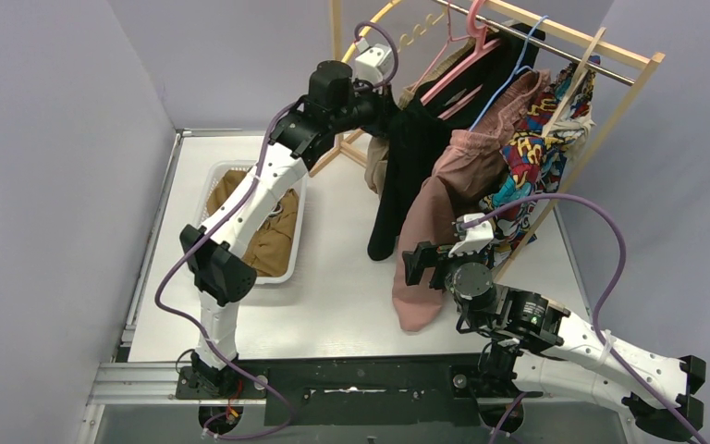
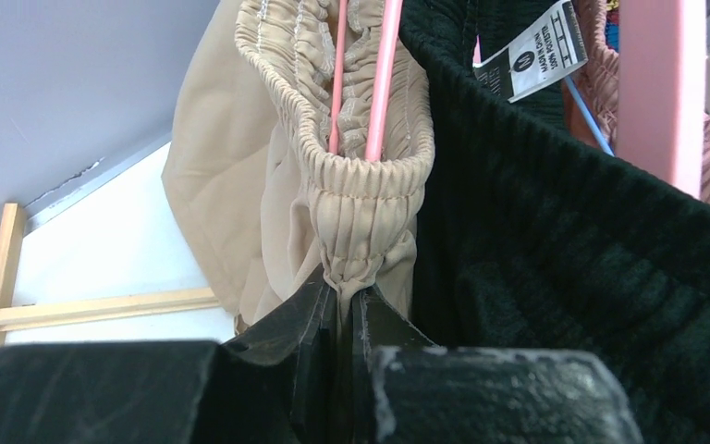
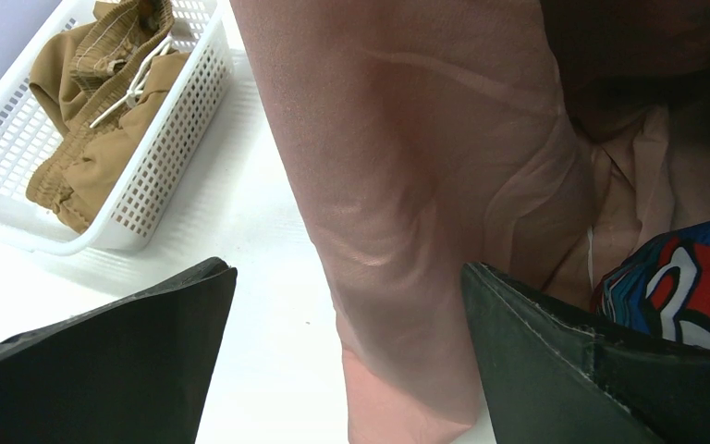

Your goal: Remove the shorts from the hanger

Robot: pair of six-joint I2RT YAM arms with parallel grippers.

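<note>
Beige shorts with a gathered elastic waistband hang on a thin pink hanger in the left wrist view. My left gripper is shut on the bunched cloth just below the near end of the waistband; the hanger's lower end goes down inside it. From above, the beige shorts show only in part behind the black garment and my left gripper. My right gripper stands open in front of the pink pants, with nothing held; the trouser leg hangs beyond its fingers.
Black pants, the pink pants and patterned shorts crowd the wooden rack to the right. A white basket holding brown clothing stands at the left. Bare table lies between.
</note>
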